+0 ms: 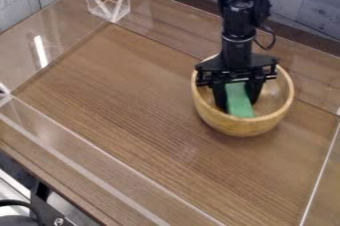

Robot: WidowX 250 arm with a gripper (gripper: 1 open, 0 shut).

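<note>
The black robot arm hangs from the top right with its gripper down inside a round yellow-tan bowl. A green object lies in the bowl, directly between and under the dark fingers. The gripper looks closed around it, though the fingertips are partly hidden by the object and the bowl's wall.
The wooden tabletop is mostly clear to the left and front. A clear, angular plastic item stands at the back left. Dark cables lie at the bottom left corner.
</note>
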